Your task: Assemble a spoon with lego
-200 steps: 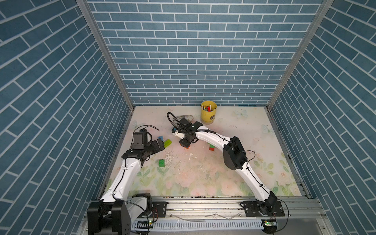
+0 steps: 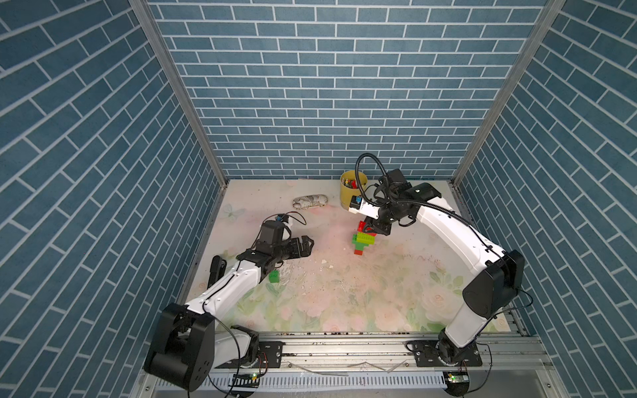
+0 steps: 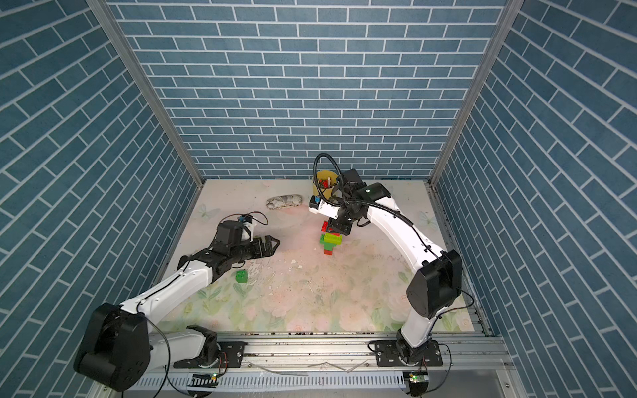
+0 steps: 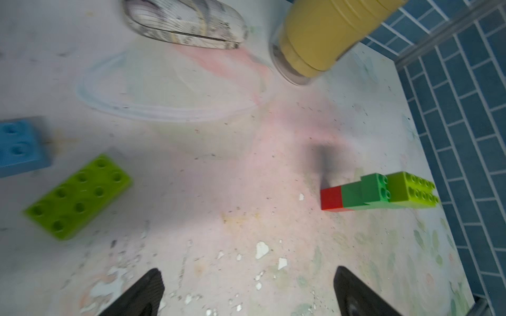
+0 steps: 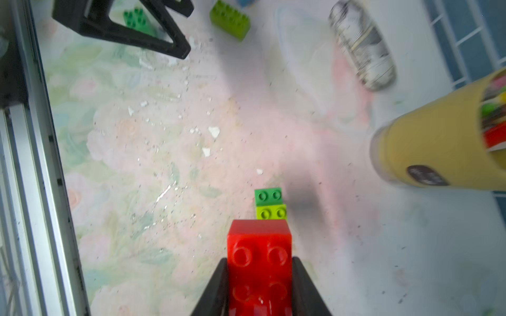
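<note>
My right gripper is shut on a red brick, whose studs face the camera in the right wrist view. Below and beyond it stands the built stack: a red brick at the base, green bricks above, a lime brick on top. Whether the held brick touches the stack cannot be told. To the left, my left gripper is open over bare table, nothing between its fingers. A loose lime brick and a blue brick lie apart on the table.
Behind the stack stands a yellow bucket of bricks. A pale patterned case lies at the back. One loose green brick sits near the left arm. The front middle of the table is clear.
My right gripper has carried the red brick from mid-table rightwards to above the stack. The left gripper has moved right, and now hides the loose lime and blue bricks from the top left view.
</note>
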